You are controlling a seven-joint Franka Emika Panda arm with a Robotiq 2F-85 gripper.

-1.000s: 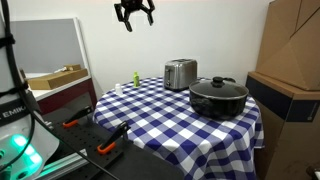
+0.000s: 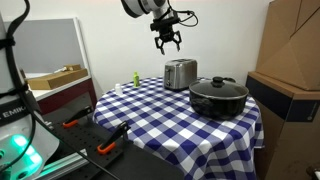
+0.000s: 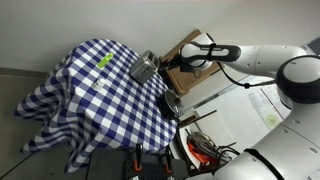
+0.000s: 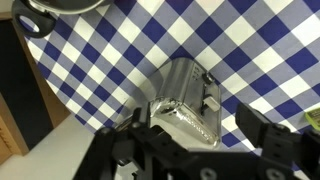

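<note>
A silver toaster (image 2: 181, 74) stands on the blue-and-white checked cloth, close to the back edge of the table. My gripper (image 2: 168, 46) hangs in the air above it, fingers apart and pointing down, touching nothing. From the wrist camera the toaster (image 4: 190, 103) lies below and between the two dark fingers of the gripper, its lever side facing right. The second exterior view has the toaster (image 3: 144, 67) partly behind the arm's end.
A black lidded pot (image 2: 218, 97) sits right of the toaster. A green bottle (image 2: 136, 79) and a small white item (image 2: 118, 88) stand on the left. The checked cloth (image 2: 155, 115) is bare in front. Cardboard boxes (image 2: 288, 100) rise at the right.
The gripper has come down and moved right, from high over the table's left part to above the toaster. The toaster, pot and bottle have stayed in place.
</note>
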